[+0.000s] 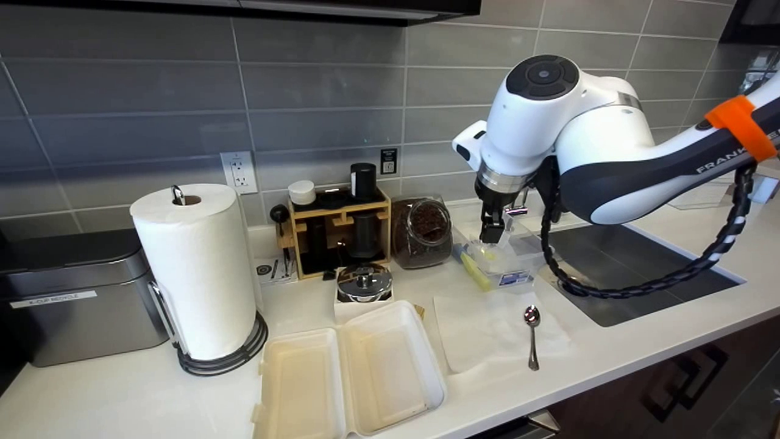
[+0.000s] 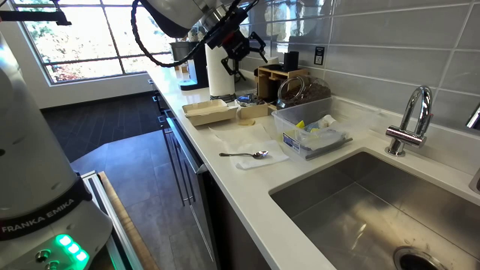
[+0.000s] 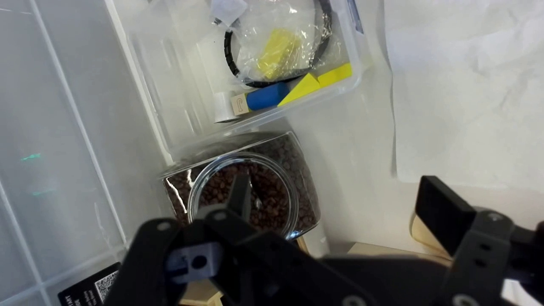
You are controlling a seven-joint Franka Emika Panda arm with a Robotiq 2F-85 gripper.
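My gripper point(image 2: 248, 60) hangs in the air above the counter. In the wrist view its two black fingers point(image 3: 442, 214) stand wide apart, so it is open, with nothing held between them. Below, in that view, lies the glass jar of coffee beans point(image 3: 306, 196), its round lid facing up toward the camera. A clear plastic bin point(image 2: 288, 119) stands beside the jar, holding a bagged yellow item, a black cable and a blue and wooden piece. On white paper point(image 1: 468, 329) rests a metal spoon point(image 1: 532, 336). An empty takeout box point(image 1: 391, 366) lies with its lid folded back.
The paper towel roll point(image 1: 197, 271) and a steel recycle bin point(image 1: 88, 300) occupy the left. A wooden coffee rack point(image 1: 340, 219) backs onto the tiled wall. The sink point(image 2: 360, 202) opens on the right, with its faucet point(image 2: 418, 117) behind. Bare counter shows along the front edge.
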